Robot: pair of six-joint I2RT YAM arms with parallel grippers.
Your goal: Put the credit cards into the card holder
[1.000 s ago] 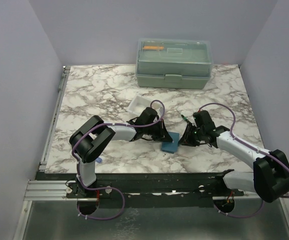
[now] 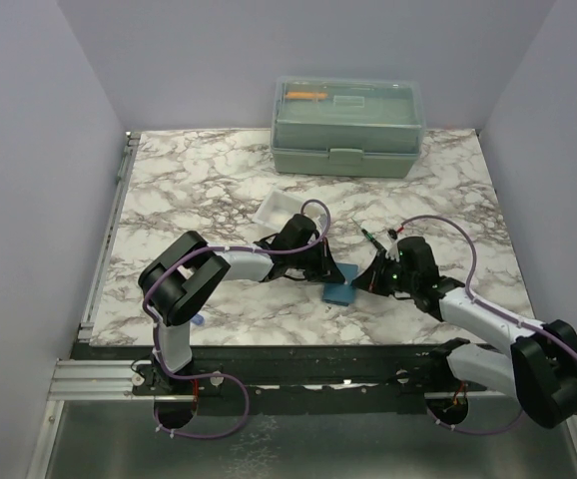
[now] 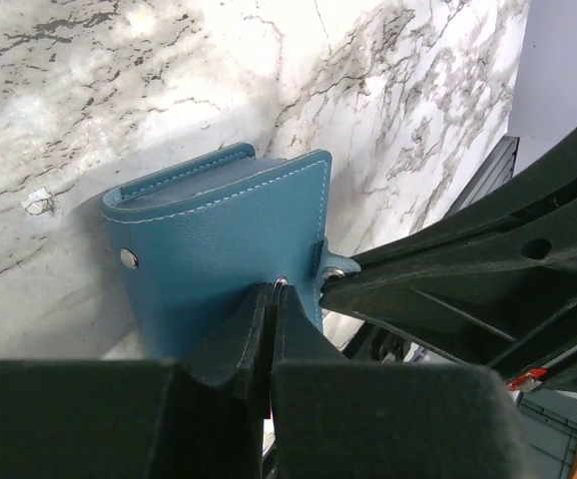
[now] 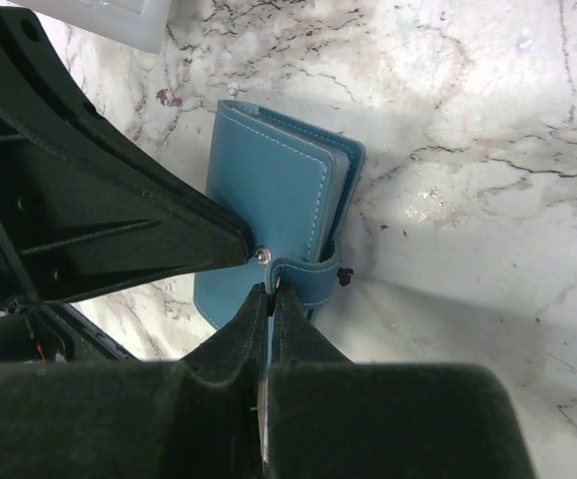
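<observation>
The blue card holder (image 2: 339, 290) lies closed and flat on the marble table, between both grippers. A grey inner layer (image 3: 201, 187) shows between its covers; separate cards cannot be made out. My left gripper is shut, its tips against the holder's face beside a metal snap (image 4: 262, 255). Across from it, my right gripper is shut, with its tips at the bent strap tab (image 4: 306, 279), which carries another snap (image 3: 335, 272). Whether the tab is pinched between the right fingers or only touched by them cannot be made out.
An open white tray (image 2: 280, 209) lies behind the left gripper. Behind the right one is a green pen-like item (image 2: 371, 239). A large lidded box (image 2: 346, 130) stands at the back, and a small blue object (image 2: 198, 319) lies front left. Left and right table areas are mostly clear.
My right gripper has turned and shifted a little, its tips now nearer the holder's strap side. The left arm and the holder have stayed almost in place.
</observation>
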